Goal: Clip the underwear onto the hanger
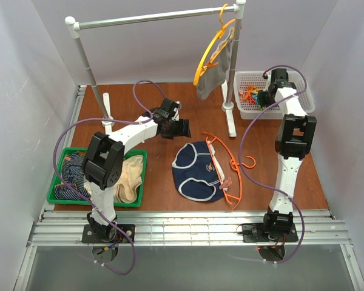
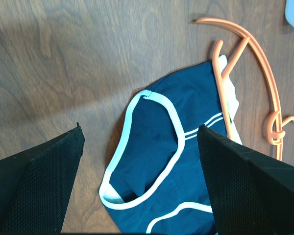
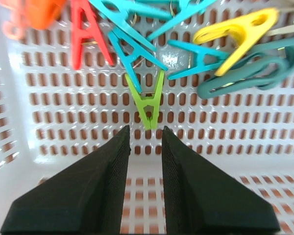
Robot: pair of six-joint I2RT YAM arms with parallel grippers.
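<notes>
Navy underwear with white trim (image 1: 194, 176) lies flat on the table, an orange hanger (image 1: 239, 188) along its right side with a pink clip near the lower end. My left gripper is open above the underwear, nothing between its fingers. My right gripper is down in the white basket (image 1: 261, 114) of clothespins, its fingers nearly together just below a green clothespin (image 3: 154, 107); whether anything is between them is hidden. Other red, blue, yellow and orange pins lie further up in the right wrist view.
A metal rack (image 1: 155, 17) stands at the back, with a grey garment (image 1: 212, 82) on a yellow hanger at its right end. A green bin (image 1: 139, 200) of folded clothes is at front left. The table's middle is mostly taken up by the underwear and hanger.
</notes>
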